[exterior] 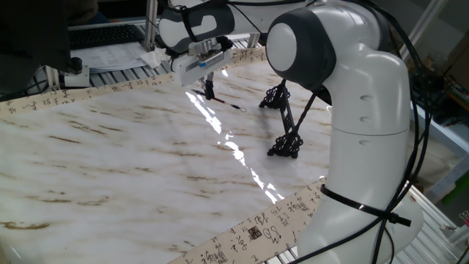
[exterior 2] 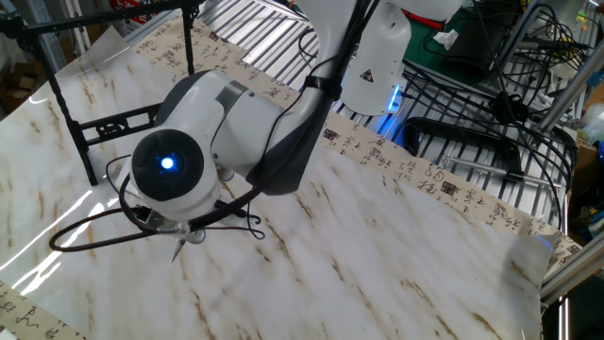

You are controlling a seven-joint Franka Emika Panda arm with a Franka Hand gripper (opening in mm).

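Observation:
In exterior view 1, my gripper is over the far part of the marbled table, its dark fingers closed together around a thin dark rod. The rod slants down to the right and ends in a small wire loop. A black lattice-footed stand is to the right of the rod, apart from it. From exterior view 2, the wrist covers most of the gripper, so its fingers cannot be made out there. The same stand shows as a black frame at upper left.
Bare marbled sheet fills the table's left and front, edged by a strip with written characters. A keyboard and papers lie beyond the far edge. One black cable loops out beside the wrist.

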